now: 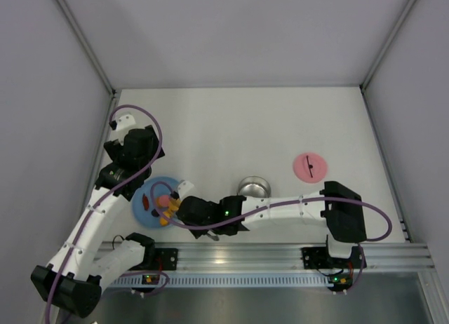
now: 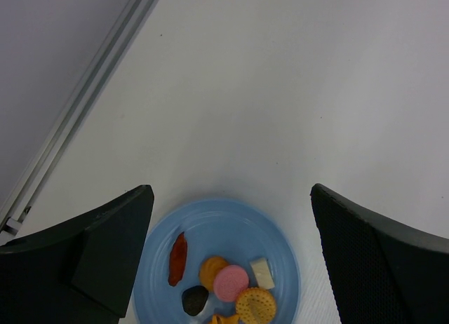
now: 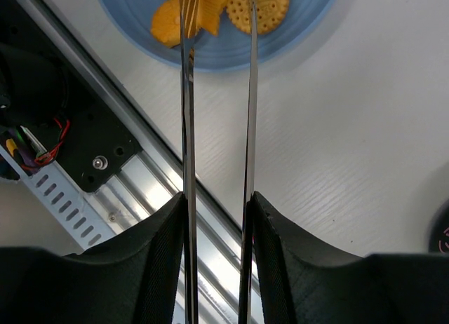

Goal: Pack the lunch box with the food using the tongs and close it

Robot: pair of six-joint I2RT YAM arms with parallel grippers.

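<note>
Beside my left arm lies a round blue plate (image 1: 138, 210) of food. On it are a reddish-brown sausage (image 2: 178, 259), a pink slice (image 2: 231, 282), a tan round piece (image 2: 210, 270), a white block (image 2: 262, 273), a dark lump (image 2: 195, 300), a round cracker (image 2: 256, 306) and an orange fish-shaped piece (image 3: 167, 22). My right gripper holds long metal tongs (image 3: 250, 149); their arms stand apart, reaching over the fish piece and cracker. Whether the tips touch food cannot be told. Behind the plate, my left gripper is open and empty.
A silver bowl (image 1: 254, 187) stands behind the right arm, partly covered by it. Farther right lies a pink disc (image 1: 310, 167) with a thin dark thing on it. White tabletop at the back and centre is free. A metal rail (image 1: 238, 250) runs along the front.
</note>
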